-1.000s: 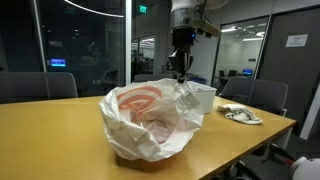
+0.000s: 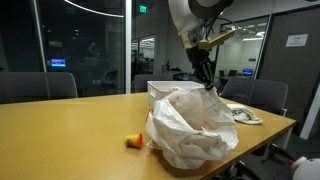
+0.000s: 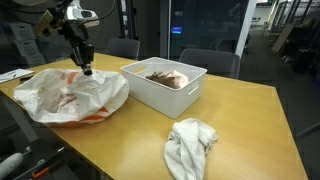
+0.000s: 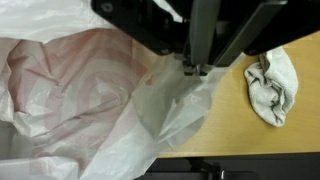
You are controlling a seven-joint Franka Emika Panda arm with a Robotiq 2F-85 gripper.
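A white plastic bag with reddish print (image 2: 185, 132) hangs over the table, its upper edge pinched in my gripper (image 2: 209, 87), which is shut on it. In exterior view 2 the bag (image 3: 70, 98) spreads out below the gripper (image 3: 87, 71) at the left. From the wrist, the fingertips (image 4: 191, 70) meet close together on the bag's thin film, and the crumpled bag (image 4: 75, 95) fills the left side. Its contents, if any, cannot be made out.
A white bin (image 3: 165, 95) holding brown and pinkish items stands beside the bag. A pale cloth (image 3: 188, 148) lies on the table (image 3: 245, 115). Left of the bag lies a small yellow and red object (image 2: 134, 141). The table's far left is clear in exterior view 1.
My gripper has moved right in exterior view 1, carrying the bag's edge along. The bag has shifted right and folded over, uncovering the yellow and red object.
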